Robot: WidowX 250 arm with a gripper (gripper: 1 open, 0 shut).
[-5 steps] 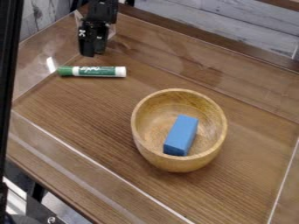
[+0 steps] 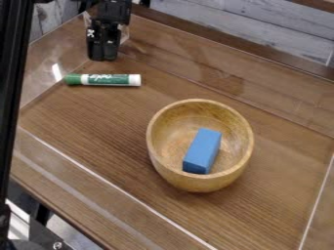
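Observation:
My gripper [image 2: 104, 41] is at the top left of the camera view, low over the table behind a green marker; it is dark and small, and whether anything sits between its fingers is hard to see. The green marker [image 2: 104, 79] with one white end and a green left end lies on the wooden table [image 2: 92, 137]. A light wooden bowl [image 2: 171, 119] stands at the lower right, with a blue block [image 2: 202, 148] lying inside it.
The table is clear between the marker and the bowl and along the right. A pale board wall runs along the back, and a dark area lies beyond the left edge.
The gripper has shifted very slightly at the top left. The marker, bowl and block have not moved.

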